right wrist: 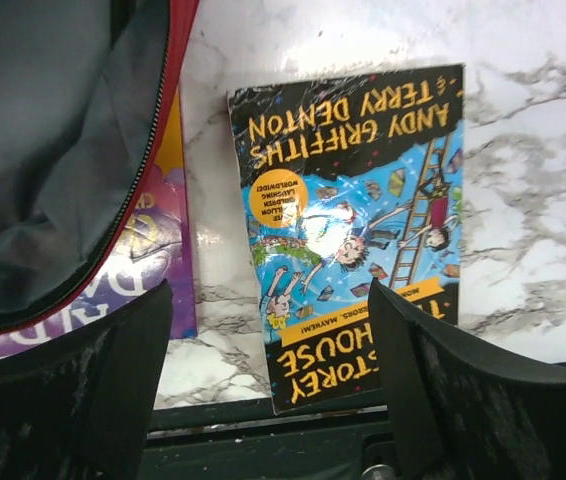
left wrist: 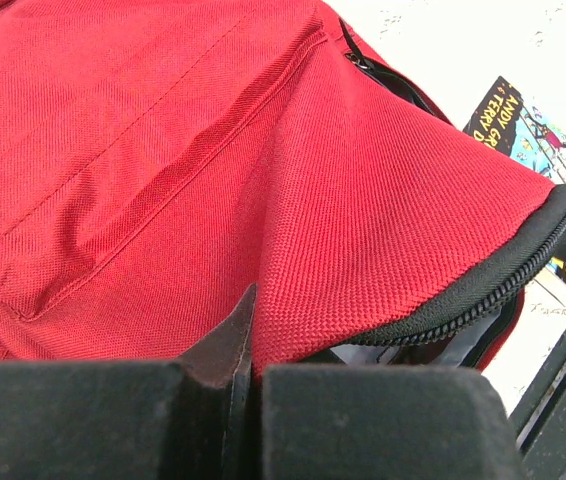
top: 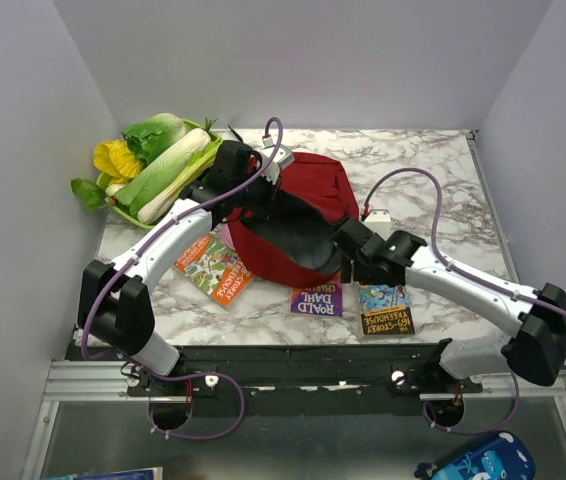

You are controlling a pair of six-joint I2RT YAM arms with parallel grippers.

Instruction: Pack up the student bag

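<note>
The red bag (top: 325, 178) lies on the marble table with its dark mouth (top: 298, 232) facing the front. My left gripper is shut on the red cloth at the mouth's upper edge, holding it up. Right of the bag, a Treehouse book (right wrist: 353, 240) lies flat, its blue-and-black cover up. My right gripper is open above it, nothing between its fingers; its arm hides part of this book in the top view. A purple Roald Dahl book (top: 315, 303) is partly covered by the bag. An orange-and-green book (top: 221, 275) lies left of the bag.
A green bowl of vegetables (top: 168, 165) fills the back left. Off the table's front edge, a blue patterned case (top: 483, 462) is at lower right and part of another blue item (top: 113, 474) at lower left. Table space at back right is clear.
</note>
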